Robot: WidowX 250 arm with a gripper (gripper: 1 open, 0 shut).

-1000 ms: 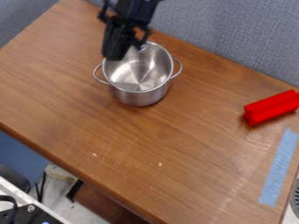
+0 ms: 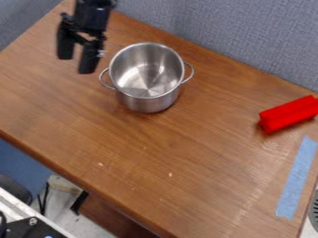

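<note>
The black gripper [image 2: 77, 48] hangs open over the upper left of the wooden table [image 2: 162, 163], left of a steel pot [image 2: 148, 76] with two wire handles. Nothing shows between its fingers. A red block [image 2: 288, 114] lies at the right side of the table.
A light blue strip [image 2: 296, 177] lies on the right edge of the table, below the red block. The middle and lower part of the table are clear. A grey-blue surface borders the table at the top right.
The gripper has moved left, from above the pot to the bare wood left of it. The pot and red block have not moved.
</note>
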